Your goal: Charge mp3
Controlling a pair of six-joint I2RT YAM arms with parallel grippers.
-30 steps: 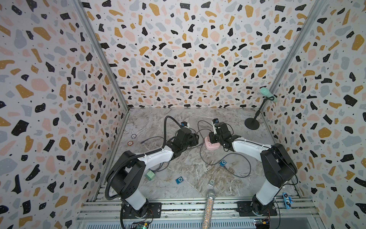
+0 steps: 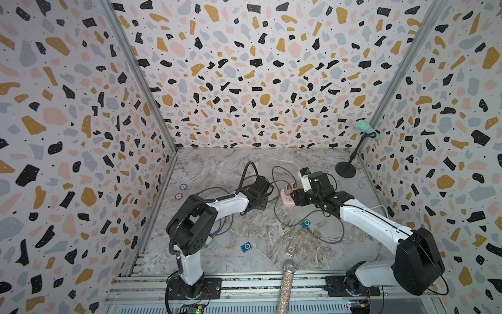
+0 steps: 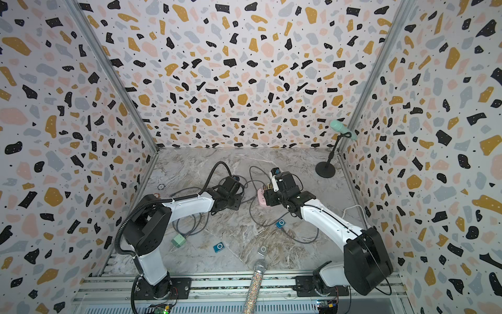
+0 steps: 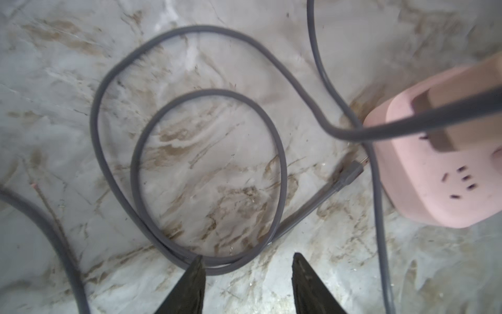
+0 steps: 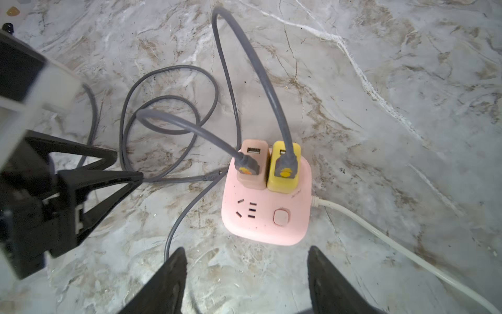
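A pink power strip [image 5: 266, 214] holds a pink charger [image 5: 252, 180] and a yellow charger [image 5: 285, 183], each with a grey cable plugged in. A loose cable plug [image 4: 349, 172] lies beside the strip among grey loops. My left gripper is open above those loops, nothing between its fingers. My right gripper stands open above the strip, nothing gripped. A blue mp3 [image 2: 306, 223] has a cable at it; another blue mp3 [image 2: 245, 247] and a silver one [image 2: 290, 250] lie nearer the front.
A mint microphone on a black stand is at the back right. A green block [image 3: 178, 240] lies front left. A white power cord [image 5: 376, 233] runs right from the strip. Bare marble is clear at the back.
The right arm has pulled back and turned, its elbow now further right and lower in the view. The left arm has shifted and bent, its gripper slightly lower in the top view.
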